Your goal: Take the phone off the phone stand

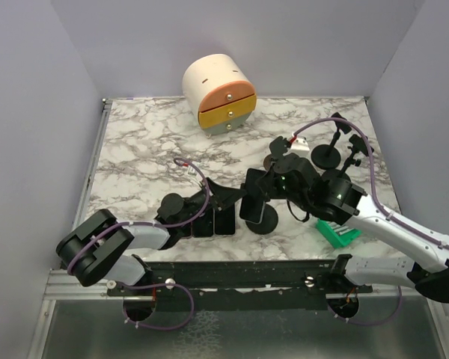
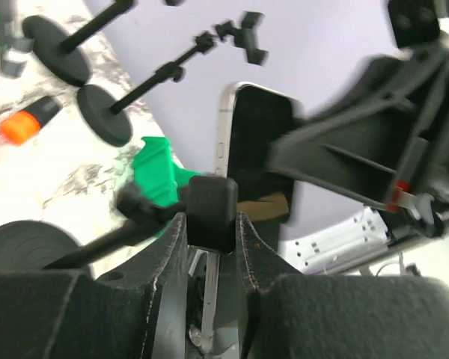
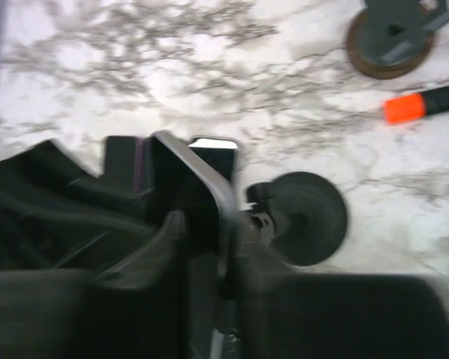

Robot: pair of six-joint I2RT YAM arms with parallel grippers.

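Note:
The phone [image 1: 252,202] stands tilted over a round black stand [image 1: 264,223]. My left gripper has its fingertips on a small dark block [image 2: 212,202], apparently part of the stand; how tightly is unclear. My right gripper [image 1: 273,176] is at the phone's top; in the right wrist view the phone [image 3: 187,187] shows its silver edge between blurred fingers. Whether they are closed on it cannot be told.
More dark phones [image 1: 224,221] lie left of the stand. A green tray [image 1: 337,233] and other stands [image 1: 325,157] are at right, a drawer unit [image 1: 217,90] at the back.

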